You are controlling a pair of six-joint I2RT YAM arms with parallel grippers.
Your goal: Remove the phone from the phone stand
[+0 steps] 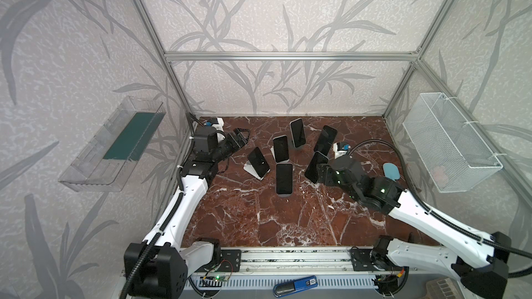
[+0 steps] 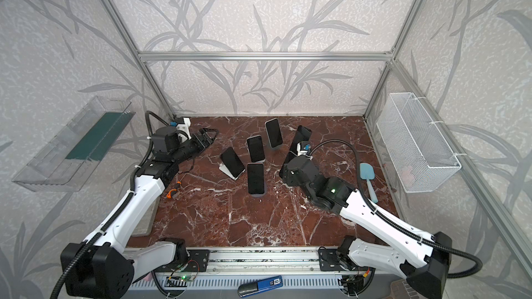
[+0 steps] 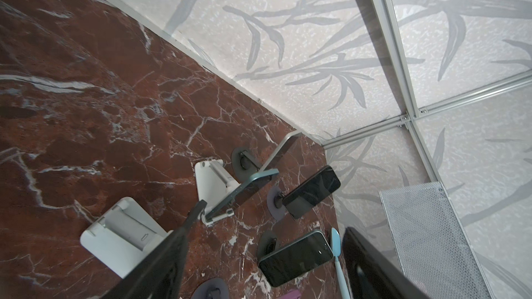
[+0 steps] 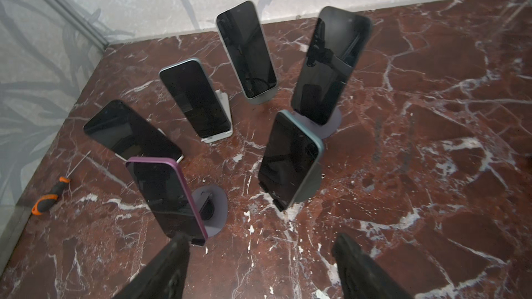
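Several phones stand on stands in the table's middle: a pink-edged one, a light-blue-edged one at front right, a black one behind it and others leftward. My right gripper is above and in front of the pink and blue phones, its fingers apart with nothing between. My left gripper hangs at the table's left, higher than the phones, open and empty; its wrist view shows the phones from the side.
A screwdriver lies at the left edge, a blue spatula at the right. A clear bin and a white mesh basket hang on the side walls.
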